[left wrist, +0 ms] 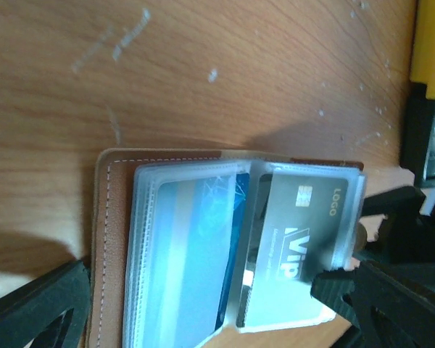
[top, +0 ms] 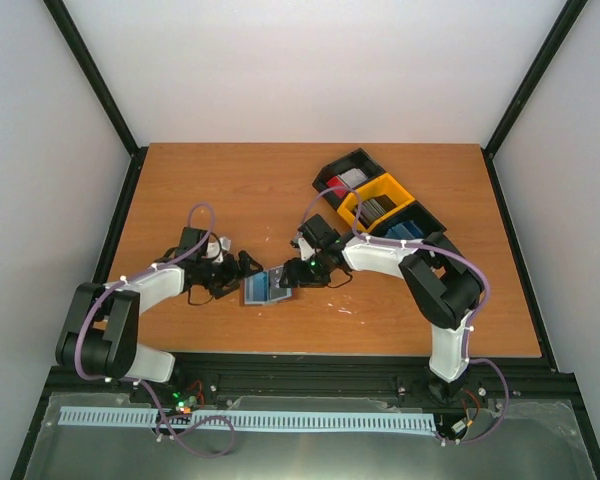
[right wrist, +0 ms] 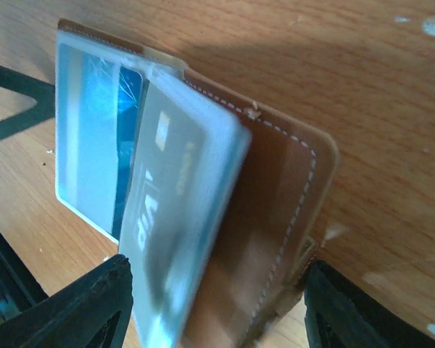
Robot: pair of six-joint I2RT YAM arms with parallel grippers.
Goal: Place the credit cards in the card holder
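Note:
The brown card holder [top: 268, 287] lies spread on the table between both grippers, its clear sleeves facing up. In the left wrist view a blue card [left wrist: 192, 254] fills the left sleeve and a grey VIP card [left wrist: 293, 246] the right one. My left gripper is open, its fingers wide apart over the holder's left part. The right gripper stands part open at the holder's right side; the sleeve with the grey card [right wrist: 167, 196] and the brown cover [right wrist: 264, 210] lie between its fingers, the sleeve tilted up off the cover.
At the back right stands a row of bins: a black one [top: 328, 172] with red and white cards, a yellow one [top: 395, 187] with dark cards, and a black one [top: 430, 218] with blue cards. Bare table lies behind the holder.

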